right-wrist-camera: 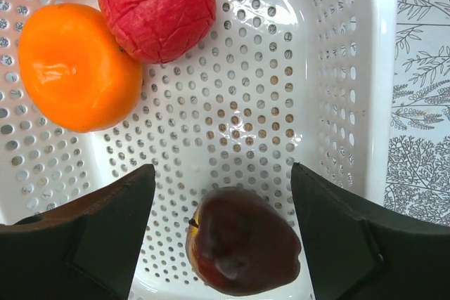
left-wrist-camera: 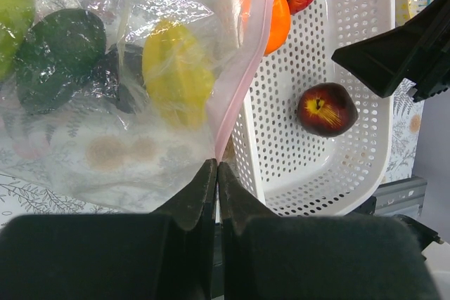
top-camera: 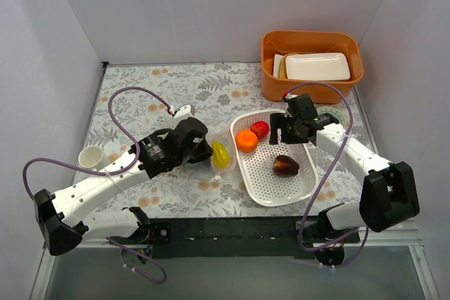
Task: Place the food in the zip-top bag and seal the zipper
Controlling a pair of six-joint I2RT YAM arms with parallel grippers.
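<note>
The clear zip top bag lies left of the white basket, its pink-edged mouth toward it. Through the film show a yellow fruit, a dark green one, a light green one and something blackish. My left gripper is shut on the bag's pink edge. In the basket are an orange fruit, a wrinkled red fruit and a dark red fruit. My right gripper is open above the basket, fingers apart and empty; the dark fruit lies below, not gripped.
At the back right stands an orange bin holding a white tray. A patterned bowl is partly hidden behind the right arm. A white cup stands at the far left. The table's back left is clear.
</note>
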